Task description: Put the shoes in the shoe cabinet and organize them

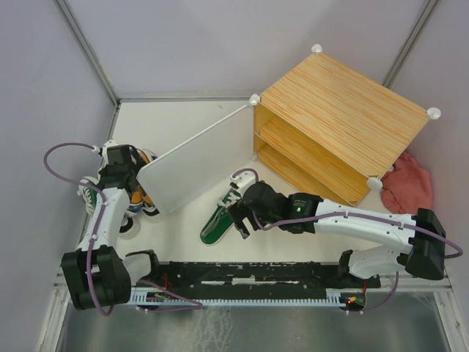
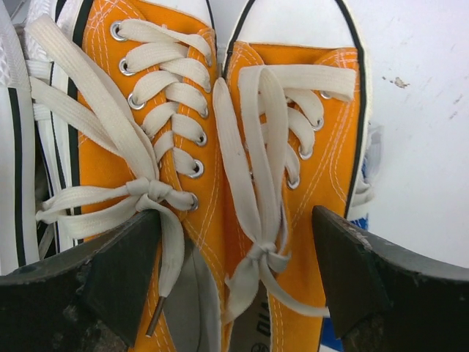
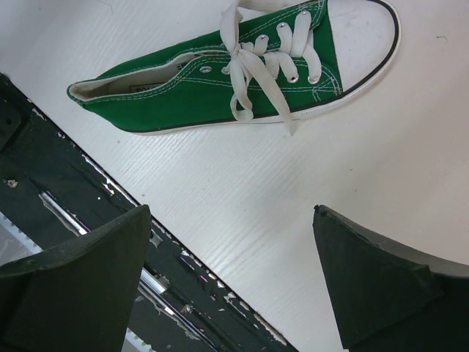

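Two orange shoes with white laces lie side by side in the left wrist view, a left one (image 2: 110, 44) and a right one (image 2: 330, 147). My left gripper is open, its fingers spread to either side over the pair. A green shoe (image 3: 172, 95) rests alone on the white floor, toe to the right in the right wrist view. Beside it, my right gripper stands open with only bare floor between its fingers. The wooden shoe cabinet (image 1: 344, 110) is at the back right, its shelves (image 1: 300, 150) bare where visible and its white door (image 1: 201, 158) swung out.
White shoes (image 2: 18, 161) crowd the orange pair on its left. The cabinet door stands close to the right of the left arm. Behind the cabinet's right end lies a red cloth (image 1: 407, 185). Floor between the green shoe and the cabinet is free.
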